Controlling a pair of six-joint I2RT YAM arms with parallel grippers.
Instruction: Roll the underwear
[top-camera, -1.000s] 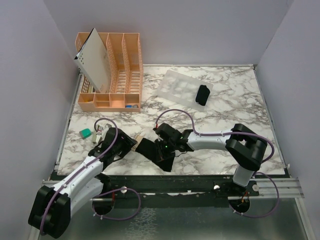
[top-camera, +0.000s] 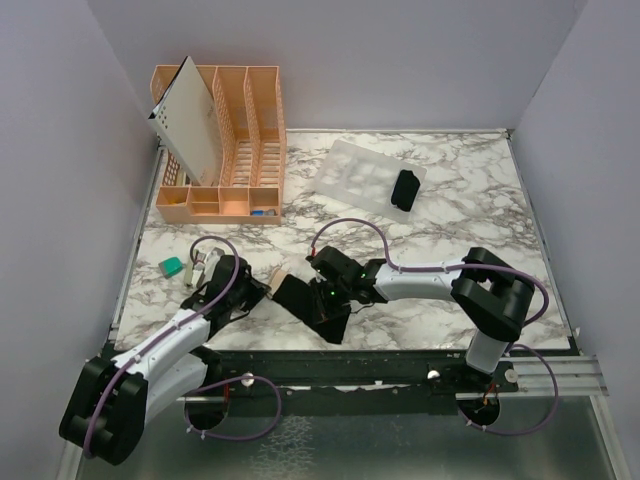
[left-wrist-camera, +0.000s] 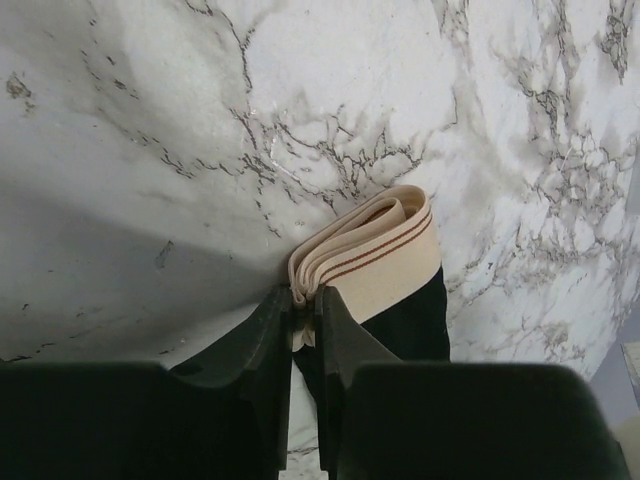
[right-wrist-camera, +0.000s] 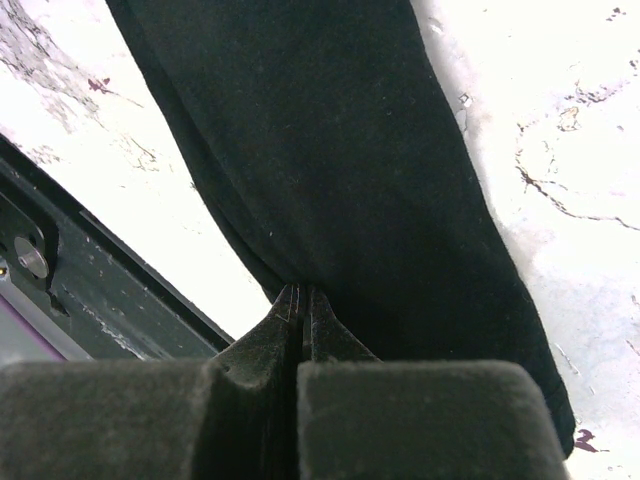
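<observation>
The black underwear (top-camera: 295, 294) lies folded into a long strip on the marble table, slanting toward the front edge. Its cream waistband (left-wrist-camera: 385, 265), with thin brown lines, is folded over at the upper left end. My left gripper has its fingers nearly together, with the near edge of the waistband pinched between the tips. At the other part of the strip, my right gripper is shut, its tips against the black cloth (right-wrist-camera: 330, 180) near the front side edge. Whether cloth sits between those tips is hidden.
An orange divided organizer (top-camera: 235, 185) with a white board leaning in it stands at back left. A clear tray (top-camera: 350, 175) holding a black folded piece (top-camera: 405, 190) lies behind. A small green item (top-camera: 171, 267) sits at left. The right side is clear.
The left gripper's fingers have come together at the waistband end, and the left arm has shifted slightly. The right arm and the cloth strip look unmoved.
</observation>
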